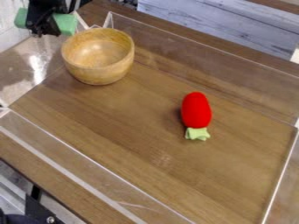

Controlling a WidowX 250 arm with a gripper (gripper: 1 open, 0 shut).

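Observation:
At the top left, my gripper [45,19] is shut on a green object [63,23], held above and just left of a wooden bowl [98,58]. The bowl stands on the wooden table and looks empty. The gripper is partly cut off by the frame's top edge, and the green object is partly hidden by it.
A red object [197,110] with a pale green end lies right of the table's middle. Clear low walls border the wooden table [128,149]. The middle and front of the table are free.

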